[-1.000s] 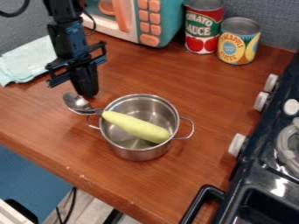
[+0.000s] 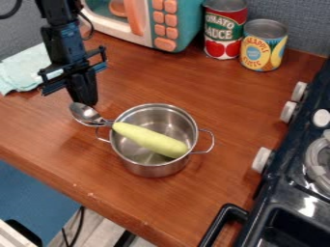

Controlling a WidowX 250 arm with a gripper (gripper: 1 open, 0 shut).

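Observation:
A steel pot [image 2: 153,159] stands on the wooden table [image 2: 238,135], with a pale yellow cob-like object [image 2: 152,139] lying across it. My black gripper [image 2: 85,101] hangs at the left, just above a metal spoon [image 2: 85,113], whose handle reaches toward the pot. The gripper's fingertips are small and dark, and I cannot tell whether they are open or shut, or touching the spoon.
A toy stove [image 2: 299,211] fills the right edge. At the back are a tomato can [image 2: 223,34], a yellow can [image 2: 261,50], a toy microwave [image 2: 161,19] and a pale cloth [image 2: 19,69]. Table space is clear right of the pot.
My arm and gripper have shifted very slightly left and up since a second ago. The pot, the yellow object and the spoon look unchanged.

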